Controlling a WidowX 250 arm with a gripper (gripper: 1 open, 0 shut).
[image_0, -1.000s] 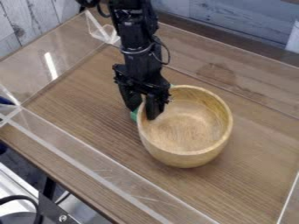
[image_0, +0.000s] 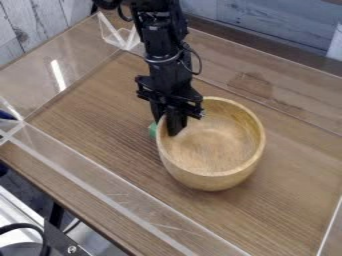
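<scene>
My black gripper (image_0: 171, 118) reaches down from the top of the camera view to the left rim of a large beige bowl (image_0: 214, 155). Its fingers are at that rim and look closed on it, though dark parts of the wrist hide the exact contact. A small green item (image_0: 152, 132) shows just left of the bowl, mostly hidden behind the bowl and gripper.
The wooden table (image_0: 94, 140) is otherwise clear to the left and right of the bowl. Clear plastic edging runs along its left side, and a pale wall borders the back. Black cables hang at the lower left.
The arm has shifted slightly to the right over the last second, with its fingers staying at the bowl's left rim. The bowl has barely moved.
</scene>
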